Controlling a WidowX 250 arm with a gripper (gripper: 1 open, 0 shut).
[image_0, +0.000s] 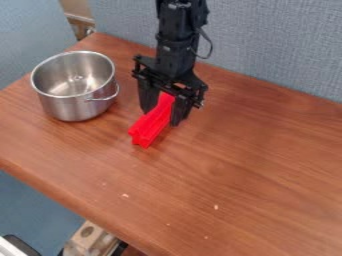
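Note:
A red elongated object (152, 124) lies on the wooden table, angled from lower left toward upper right. My black gripper (170, 92) is low over its upper end, which is partly hidden behind the gripper. I cannot see whether the fingers are shut on it. A steel pot (75, 85) with a side handle stands to the left of the gripper.
A grey padded wall (275, 45) runs behind the table. The table's right and front (247, 180) are clear. The table's edge runs along the lower left, with a small wooden part (88, 240) below it.

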